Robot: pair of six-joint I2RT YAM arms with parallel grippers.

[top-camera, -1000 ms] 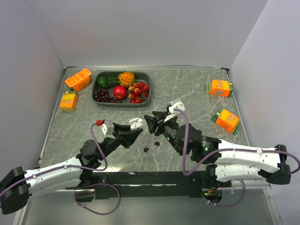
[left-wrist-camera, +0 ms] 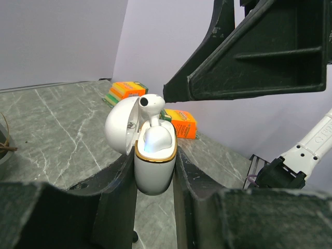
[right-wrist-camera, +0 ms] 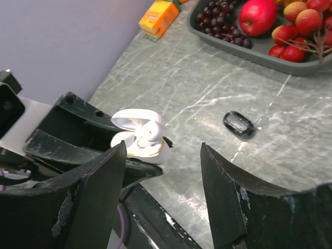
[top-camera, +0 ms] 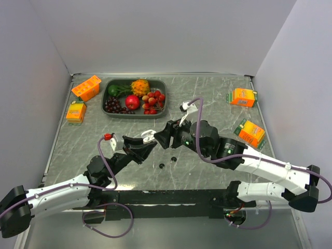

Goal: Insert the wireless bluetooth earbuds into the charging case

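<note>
My left gripper is shut on the white charging case, whose lid stands open with white earbud shapes inside it. Just to its right, my right gripper is open, its fingers very close above and beside the case. In the right wrist view the case sits beyond the open fingers. A small glossy black object lies on the table.
A grey tray of fruit stands at the back left. Orange-yellow boxes sit along both side edges. Two small dark items lie on the otherwise clear middle of the table.
My right gripper has swung in leftward toward the case and now nearly meets it in the top view. The left gripper and case have stayed almost still.
</note>
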